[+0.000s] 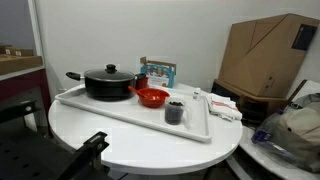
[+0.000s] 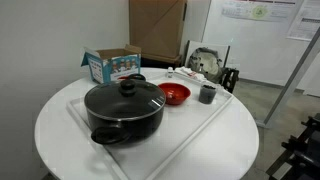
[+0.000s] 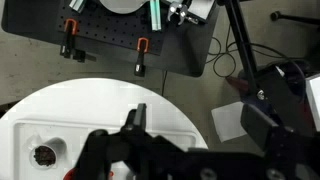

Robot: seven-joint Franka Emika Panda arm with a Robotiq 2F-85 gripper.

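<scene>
A black pot with a lid (image 1: pixel 108 83) stands at one end of a white tray (image 1: pixel 205 121) on a round white table. Near the tray's middle sits a red bowl (image 2: pixel 176 94). A grey cup (image 1: pixel 174 114) with dark contents is upright toward the tray's other end; the wrist view shows this cup (image 3: pixel 45 155) from above at lower left. My gripper is empty, its black fingers spread wide apart. It hangs off the table's edge, away from the pot, bowl and cup, and appears at lower left in exterior view 1.
Behind the pot stands a blue printed box (image 2: pixel 113 66). White cloths or papers (image 1: pixel 228 107) lie at the table's far side. A black perforated board (image 3: pixel 110 35) with orange-tipped parts lies beside the table, near cables (image 3: pixel 222 58) on the floor. The table's front rim is clear.
</scene>
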